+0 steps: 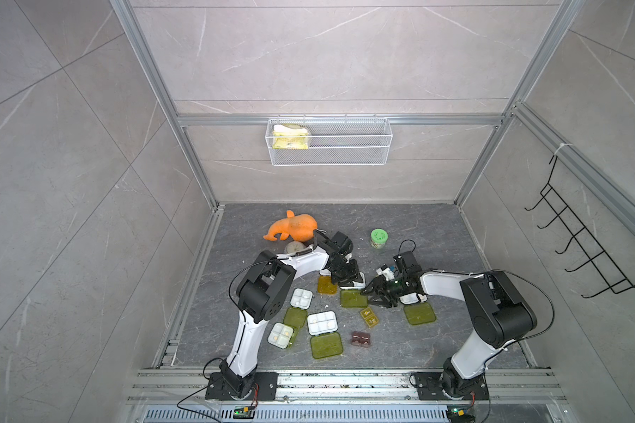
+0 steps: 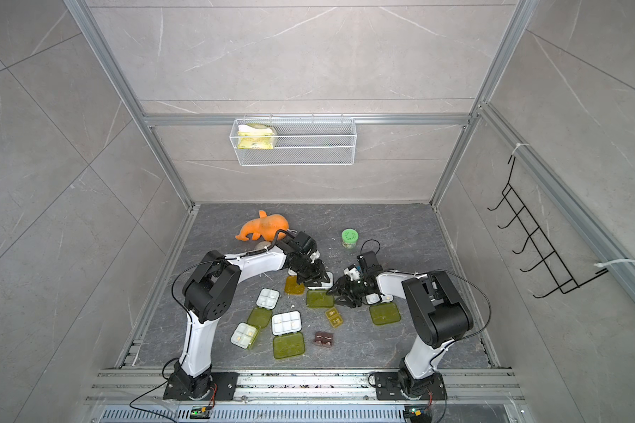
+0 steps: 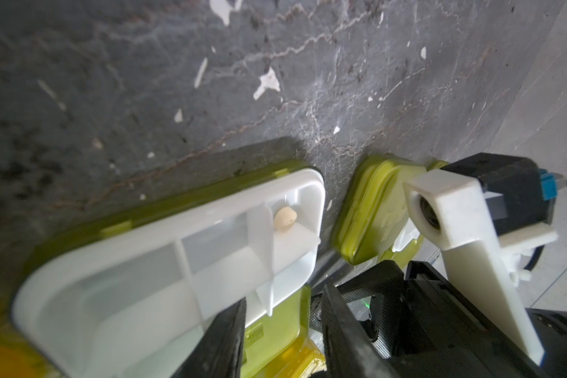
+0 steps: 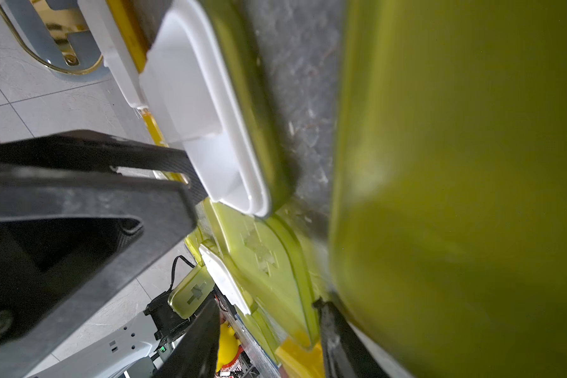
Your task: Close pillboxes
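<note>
Several open pillboxes with white trays and green lids lie on the grey table, among them a white-and-green one [image 1: 322,323] at the front. My left gripper is open over an open pillbox [image 3: 145,283] holding one pale pill [image 3: 285,218]; nothing is between its fingers. My right gripper is low beside green lids, a broad blurred one [image 4: 460,189] filling much of the right wrist view; its fingers stand apart, and I cannot tell whether they touch a lid.
An orange plush toy [image 1: 296,227] and a green-lidded jar [image 1: 378,236] stand at the back. A small brown box [image 1: 360,339] lies at the front. A wire basket [image 1: 328,155] hangs on the back wall.
</note>
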